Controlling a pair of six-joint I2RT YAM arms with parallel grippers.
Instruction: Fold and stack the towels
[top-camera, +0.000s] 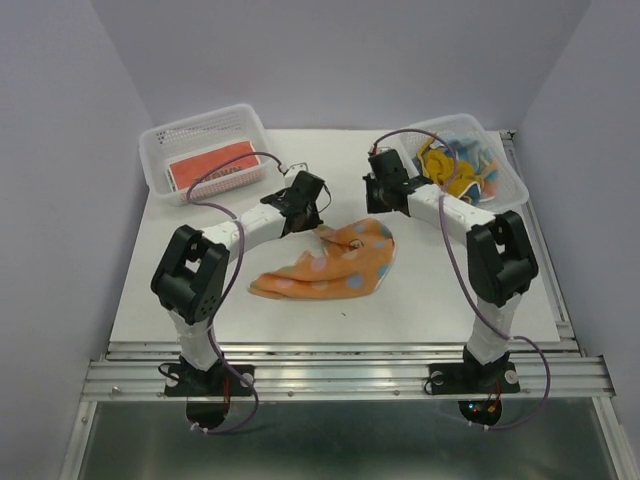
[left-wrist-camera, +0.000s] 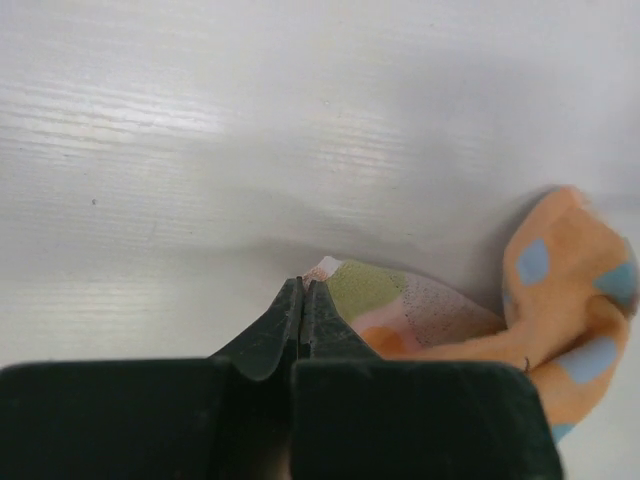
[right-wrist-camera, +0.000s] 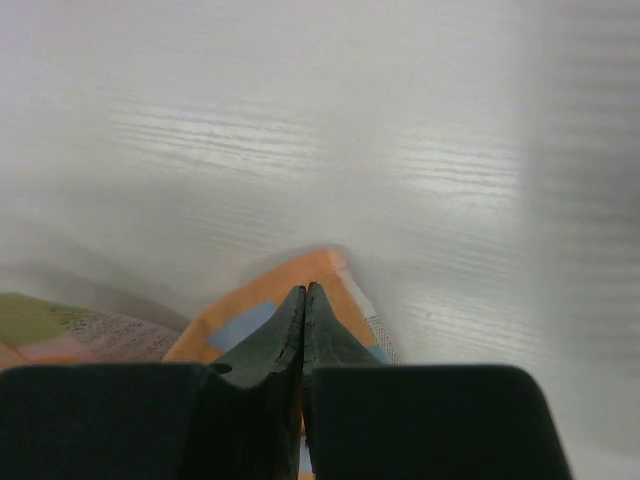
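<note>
An orange towel with blue and pink dots (top-camera: 335, 275) lies crumpled across the middle of the table. My left gripper (top-camera: 317, 222) is shut over its upper left corner (left-wrist-camera: 365, 290); in the left wrist view the tips touch or nearly touch its green-pink edge, and whether cloth is between them is unclear. My right gripper (top-camera: 371, 205) is shut above the towel's upper right corner (right-wrist-camera: 325, 265), which shows beneath its fingertips in the right wrist view. I cannot tell whether it grips any cloth.
A white basket (top-camera: 253, 119) at back left holds a flat orange towel (top-camera: 212, 159). Another basket (top-camera: 509, 197) at back right holds yellow and blue towels (top-camera: 455, 175). The table (top-camera: 170, 300) is clear at the front and left.
</note>
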